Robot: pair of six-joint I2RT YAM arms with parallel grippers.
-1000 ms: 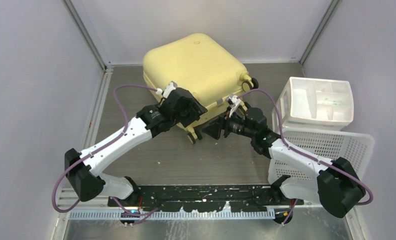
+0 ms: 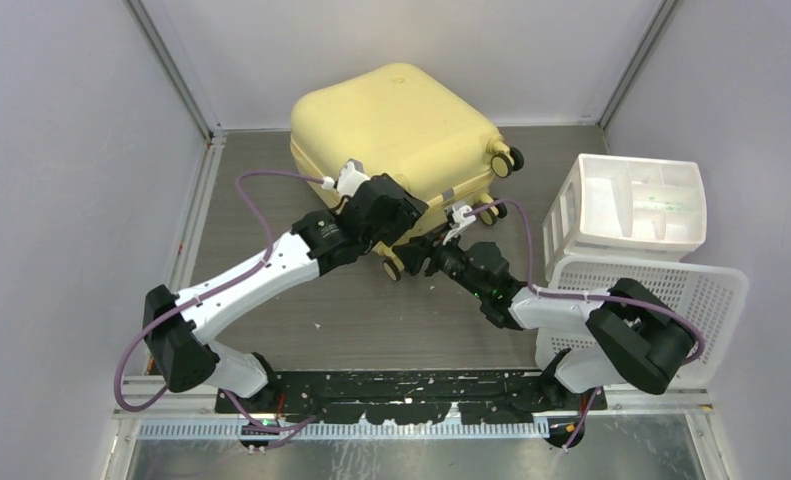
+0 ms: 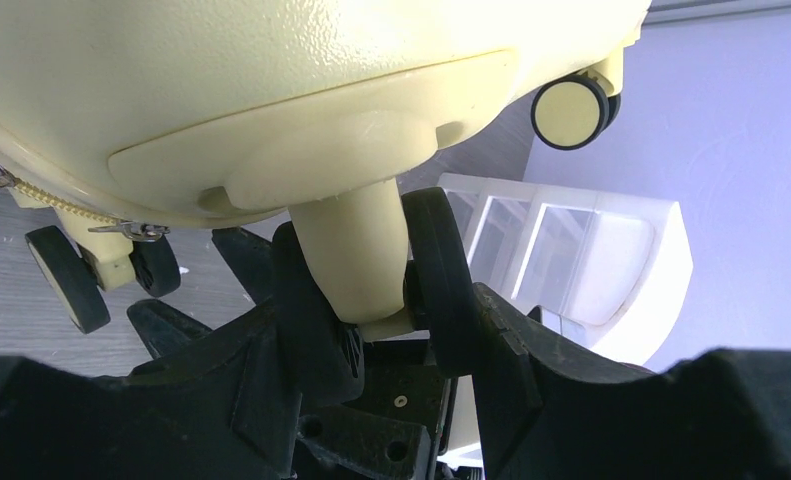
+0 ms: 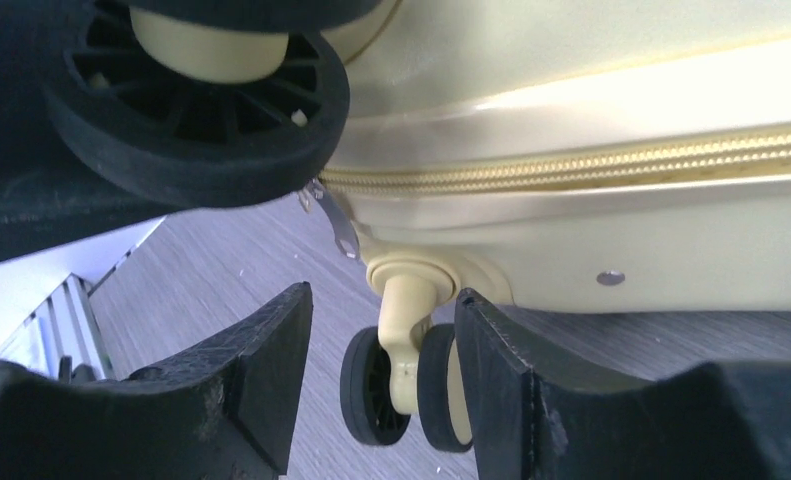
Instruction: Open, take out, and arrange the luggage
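Note:
The pale yellow suitcase (image 2: pixel 391 130) lies on its side on the grey floor, with caster wheels along the near and right sides. My left gripper is shut on a caster wheel at a suitcase corner, the cream stem between the black tyres. My right gripper is part open just below the zipped seam (image 4: pixel 571 165), its fingertips either side of another caster (image 4: pixel 406 330), apparently not closed on it. A zipper pull (image 3: pixel 146 230) hangs near the seam in the left wrist view.
At the right stand a white open container (image 2: pixel 641 200) and a white perforated basket (image 2: pixel 701 300). Bare floor (image 2: pixel 321 330) lies in front of the suitcase. Walls close in at the back and sides.
My left gripper and the suitcase have shifted slightly right. The right arm has swung round leftward at the elbow, its gripper turning beside the near lower caster.

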